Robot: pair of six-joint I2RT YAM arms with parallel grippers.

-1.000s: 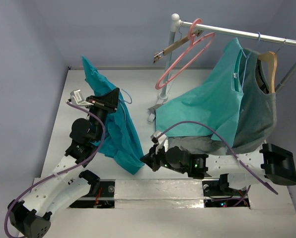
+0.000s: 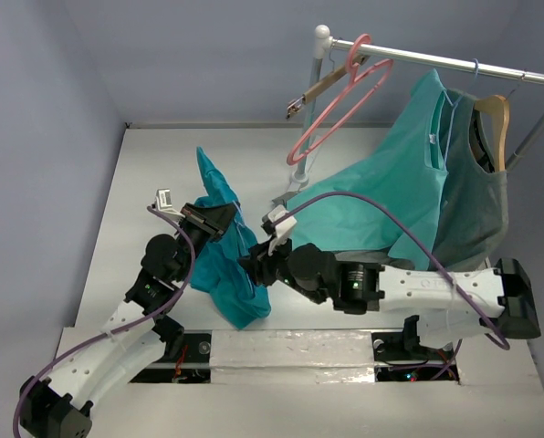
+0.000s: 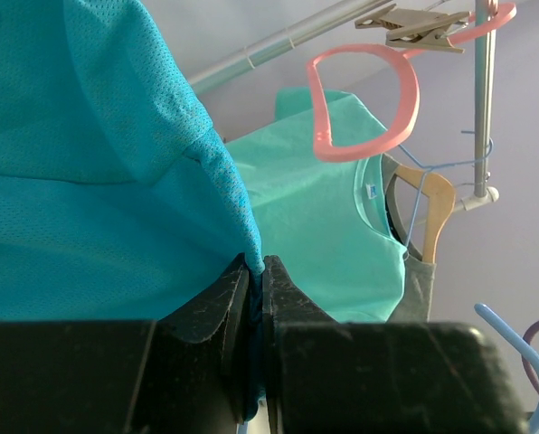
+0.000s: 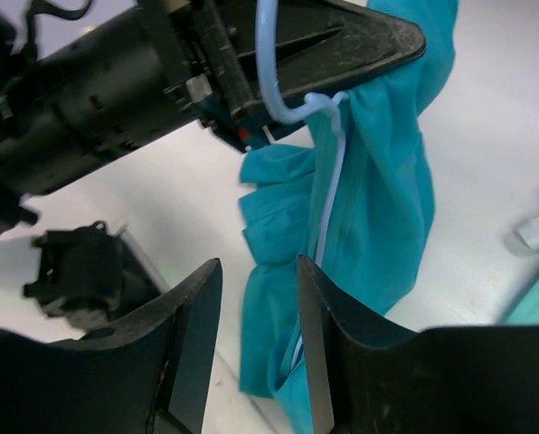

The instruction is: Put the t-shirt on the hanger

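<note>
A blue T-shirt (image 2: 219,274) hangs from my left gripper (image 2: 232,215), which is shut on its fabric. In the left wrist view the blue T-shirt (image 3: 98,226) runs down between the black fingers. A light-blue hanger (image 4: 331,172) shows beside the left gripper in the right wrist view, its hook curving up past the fingers and its bar running down along the shirt. My right gripper is partly open, its fingers on either side of the lower hanger bar and shirt in that view. Whether they touch the cloth cannot be told.
A rack's rail (image 2: 436,58) at the back right carries a pink hanger (image 2: 331,108), a wooden clip hanger (image 2: 322,87), a teal shirt (image 2: 372,196) and a grey top (image 2: 477,201). The table's far left (image 2: 153,164) is bare.
My left gripper has come right and slightly down with the shirt. My right gripper has opened somewhat and moved up and left toward the cloth.
</note>
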